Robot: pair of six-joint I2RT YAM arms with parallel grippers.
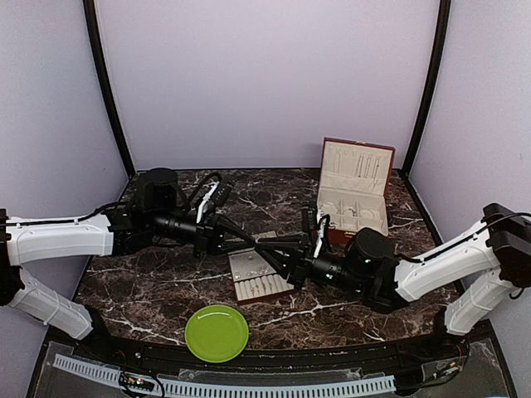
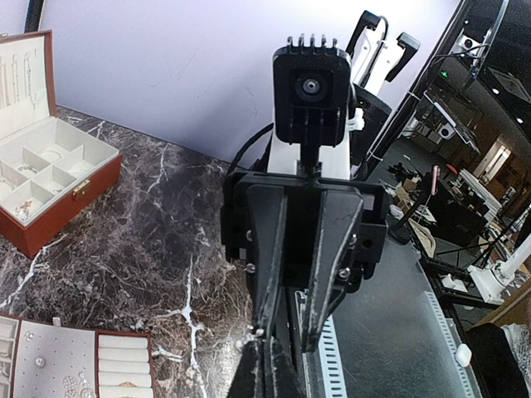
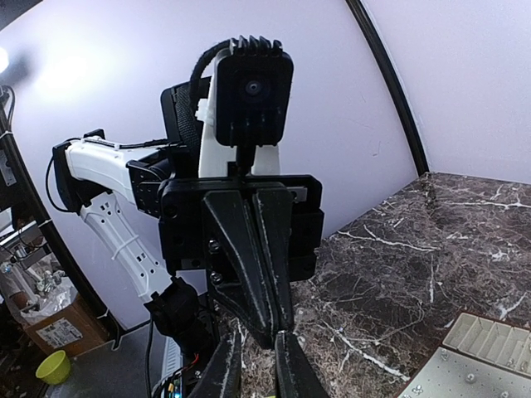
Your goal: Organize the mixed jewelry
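Note:
My left gripper is shut on a tiny shiny jewelry piece at its fingertips; the kind of piece is too small to tell. Facing it in the left wrist view, my right gripper holds its fingers apart around the same spot. From above, both grippers meet over the flat jewelry tray, which has a grey panel with small pieces and a section of pale ring rolls. Behind on the right stands the red-brown jewelry box, lid up, with chains in the lid and pieces in its compartments.
An apparently empty green plate lies near the front edge of the dark marbled table. Clear table surface shows left of the tray and at the back left. Both arms meet tip to tip over the middle.

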